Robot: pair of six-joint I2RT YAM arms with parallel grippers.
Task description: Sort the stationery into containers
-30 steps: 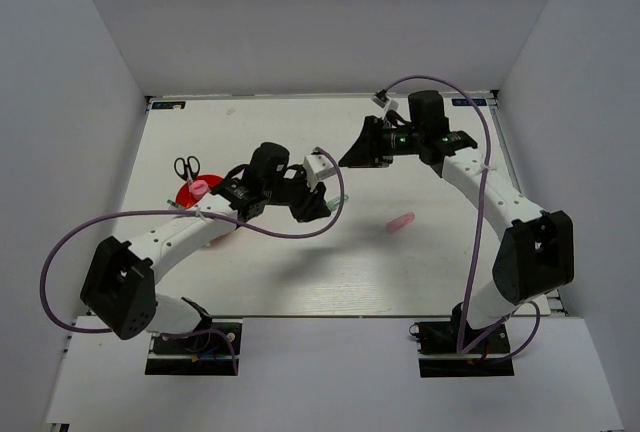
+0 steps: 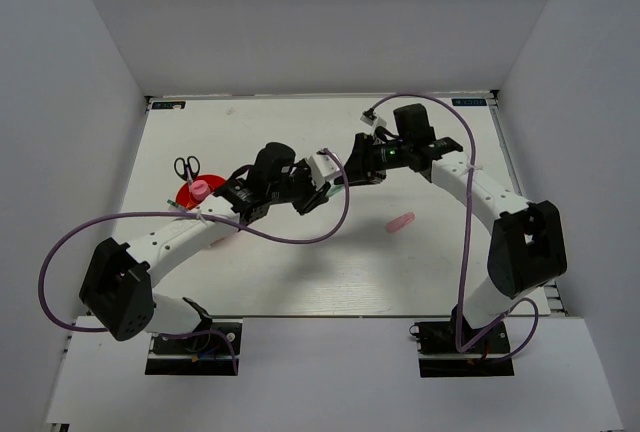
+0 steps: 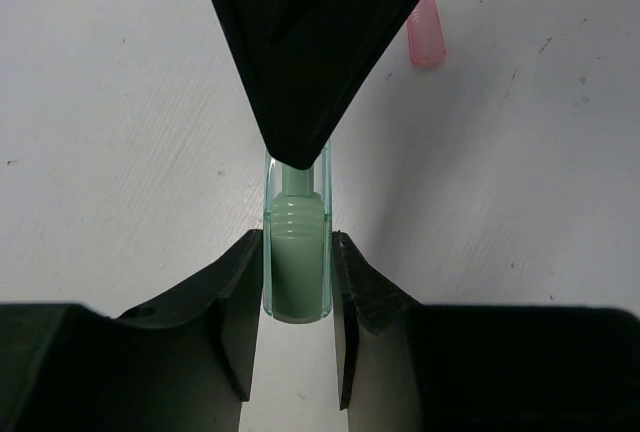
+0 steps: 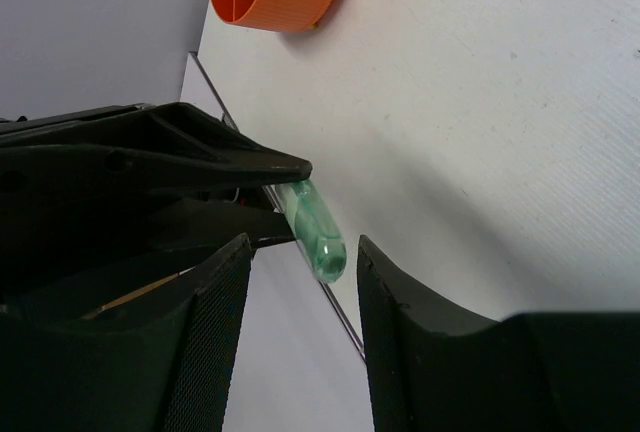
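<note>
A clear-and-green tube-shaped item [image 3: 298, 262], probably a capped highlighter, is gripped by my left gripper, its fingers pressing both sides. My right gripper faces its protruding end [image 4: 326, 255] with parted fingers, and gaps show at both sides of that end. From above, the left gripper [image 2: 316, 195] and right gripper [image 2: 345, 176] nearly meet over mid-table. A pink item [image 2: 400, 222] of similar shape lies alone on the table. At left, a red round container [image 2: 183, 196] holds scissors [image 2: 187, 168] and a pink roundish object [image 2: 200, 189].
The left arm partly covers the red container and a pale pink thing [image 2: 227, 237] near it. Purple cables [image 2: 469, 202] loop around both arms. The table's front middle [image 2: 330, 292] is bare.
The right gripper has come down and toward the front, closing in on the green item. Its arm has swung slightly left. The left gripper has shifted only slightly, still holding the item.
</note>
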